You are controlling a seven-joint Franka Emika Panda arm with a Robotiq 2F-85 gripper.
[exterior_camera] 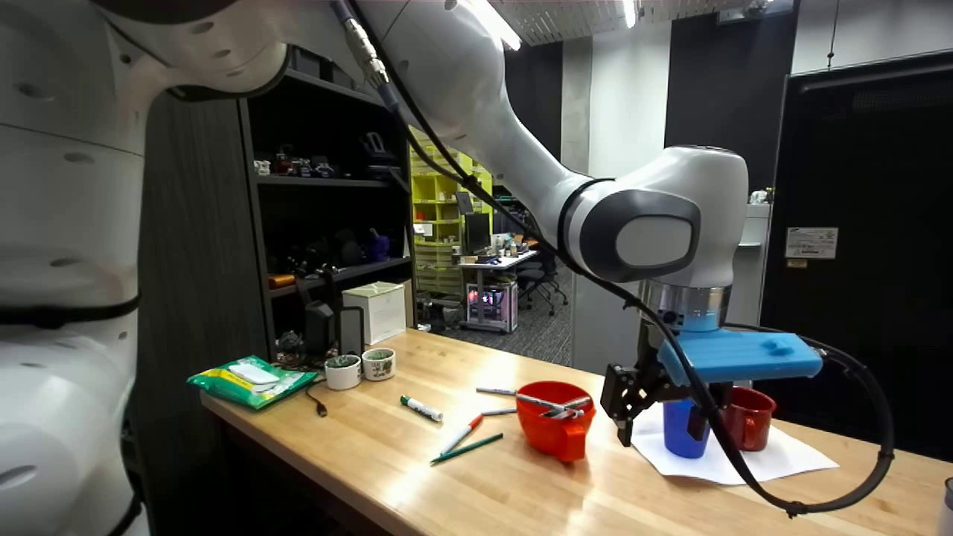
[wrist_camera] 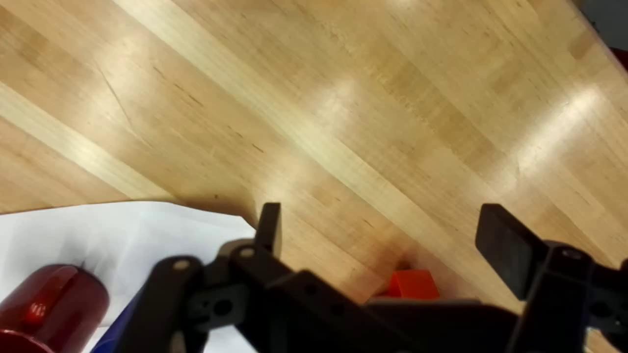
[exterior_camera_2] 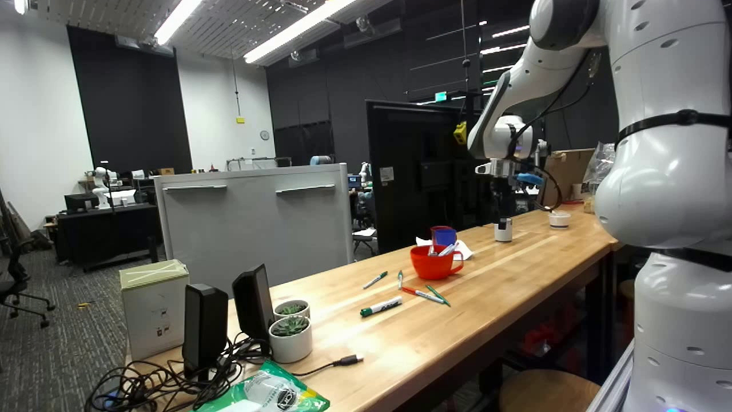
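My gripper [exterior_camera: 659, 430] hangs over the table, open, with nothing between its fingers. In exterior view 1 it stands right of a large red cup [exterior_camera: 549, 433] holding several markers, overlapping the blue cup [exterior_camera: 680, 438] from that side. A dark red mug [exterior_camera: 752, 420] stands beside the blue cup on white paper [exterior_camera: 795, 457]. The wrist view has bare wood beyond the fingertips, the dark red mug [wrist_camera: 56, 306] at lower left and a bit of bright red [wrist_camera: 415, 284] low between the fingers. Loose on the table lie a green-capped marker [exterior_camera: 421, 408], a red marker [exterior_camera: 461, 432] and a green one [exterior_camera: 467, 448].
Two small potted plants [exterior_camera_2: 291, 336], black speakers [exterior_camera_2: 206, 326], cables and a green packet [exterior_camera: 252, 383] occupy one end of the table. Toward the other end are a white cup [exterior_camera_2: 504, 231] and a white bowl [exterior_camera_2: 559, 220]. The front strip of table is clear.
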